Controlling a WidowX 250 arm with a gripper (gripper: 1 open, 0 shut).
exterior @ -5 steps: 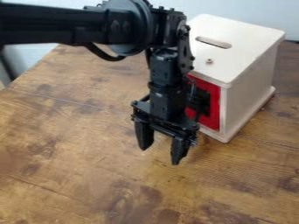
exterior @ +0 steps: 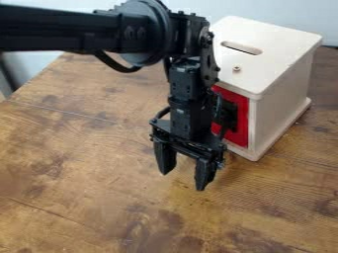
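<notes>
My black gripper [exterior: 184, 170] points down over the wooden table, its two fingers apart with nothing between them. Just behind it and to the right stands a pale wooden box [exterior: 276, 104] with a slot in its top and a small knob. Its front face carries a red panel [exterior: 239, 133], which my wrist partly hides, along with some black fitting on it.
The brown table top [exterior: 93, 198] is bare to the left and in front of the gripper. Its far edge runs behind the arm, with a white wall beyond.
The gripper has shifted very slightly to the right and down; the box stands where it was.
</notes>
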